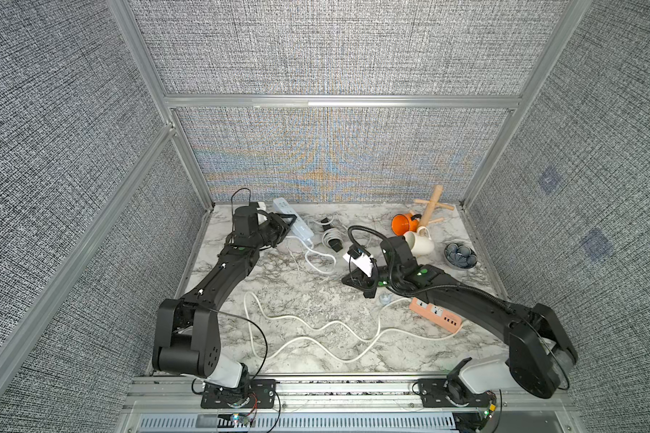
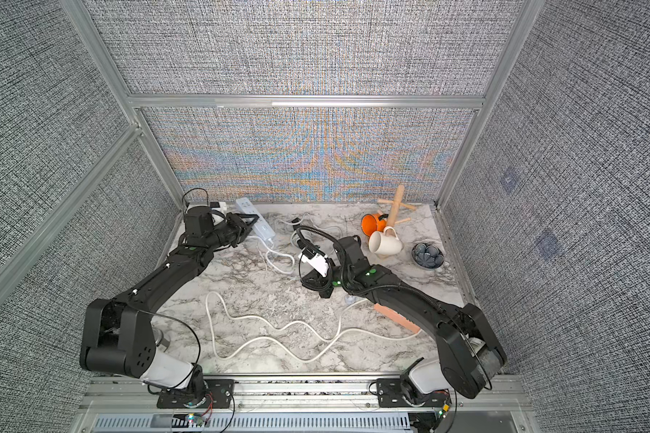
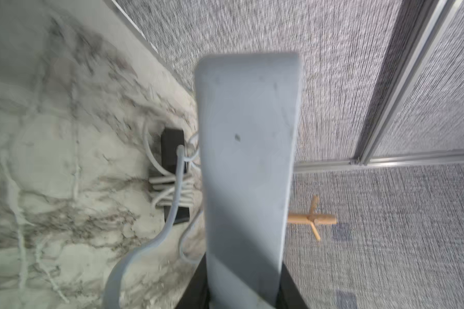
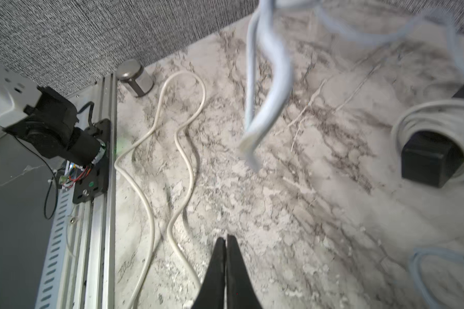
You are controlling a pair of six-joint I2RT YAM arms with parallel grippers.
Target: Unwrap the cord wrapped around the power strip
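A pale blue-white power strip (image 3: 247,154) fills the middle of the left wrist view, with my left gripper (image 1: 294,218) shut on it. It is tilted, near the back left in the top left view. Its white cord (image 1: 321,261) hangs from the lower end and curves onto the table; in the right wrist view a blurred cord loop (image 4: 278,77) dangles well ahead of my fingers. My right gripper is shut, its fingertips together and nothing between them. The cord lies outside them, apart.
A black power strip (image 4: 430,157) wrapped in its own cord lies between the arms. A pink strip (image 1: 435,314) with a long loose cord (image 1: 325,346) occupies the front. Orange mug (image 1: 403,225), cream mug (image 1: 420,244), wooden rack (image 1: 432,205) and dark bowl (image 1: 460,254) stand at right.
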